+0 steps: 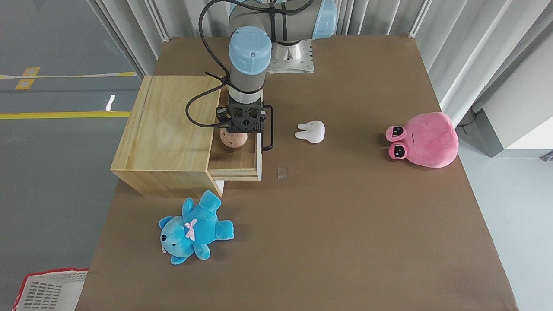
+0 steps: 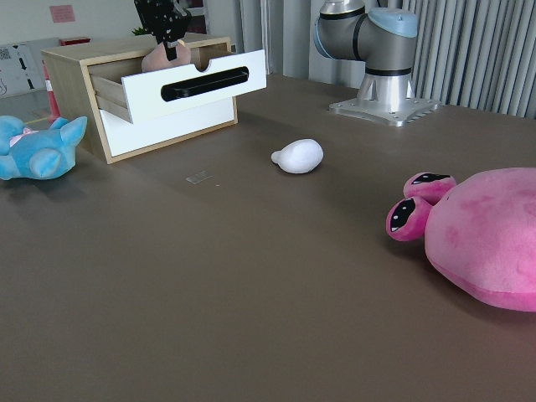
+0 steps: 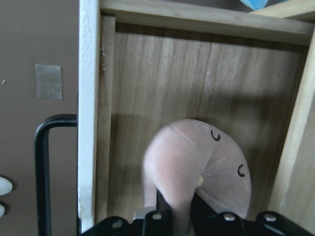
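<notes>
A pale pink plush (image 3: pixel 179 162) with stitched closed eyes is inside the open wooden drawer (image 3: pixel 206 73), in the lower part of the wrist view. My gripper is over it, fingers shut on the plush. In the front view the gripper (image 1: pixel 239 124) hides part of the plush (image 1: pixel 233 139); in the left view it hangs behind the white drawer front (image 2: pixel 151 96), which has a black handle.
A small white rabbit plush (image 1: pixel 309 131) lies right of the drawer, a large pink plush (image 1: pixel 427 140) near the table's right edge, and a blue bear (image 1: pixel 199 228) in front of the cabinet (image 1: pixel 168 119). The front of the table is clear.
</notes>
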